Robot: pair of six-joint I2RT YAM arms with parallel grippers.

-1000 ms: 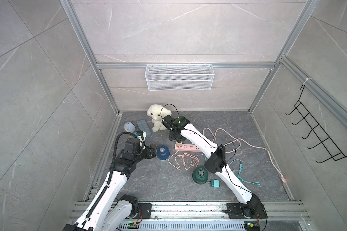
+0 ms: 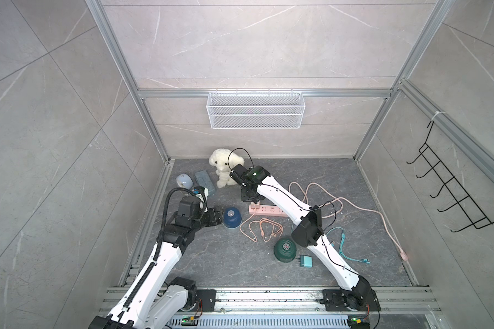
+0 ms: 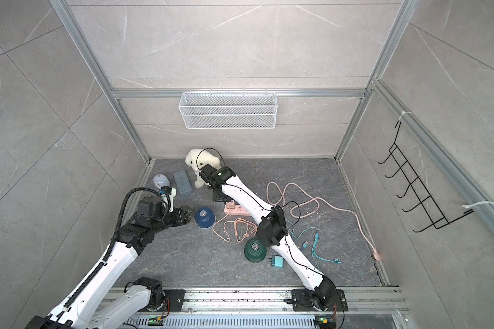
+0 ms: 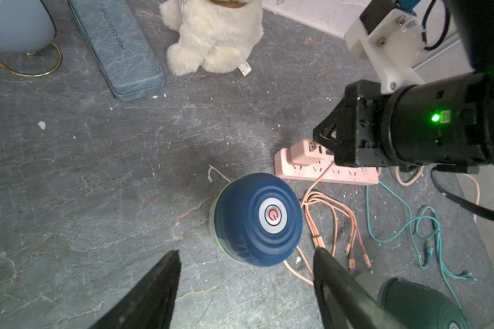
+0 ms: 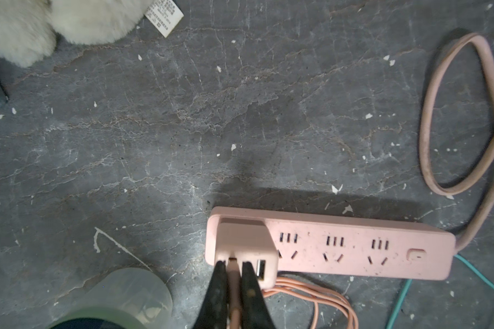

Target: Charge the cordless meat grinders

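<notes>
In the right wrist view a pink charger sits on the left end of the pink power strip. My right gripper is shut on the pink cable's plug, whose tip meets the charger's face at one port; how deep it sits I cannot tell. Upright on the table, the blue grinder stands left of the strip's near side. My left gripper is open around empty space, with that grinder beyond its fingertips. The green grinder stands nearer the front, beside a teal charger.
Pink cable lies bundled before the strip, and teal cable to the right. A white plush toy, a grey-blue case and a pale mouse-like object occupy the back left. Front-left table is clear.
The left arm has moved down slightly.
</notes>
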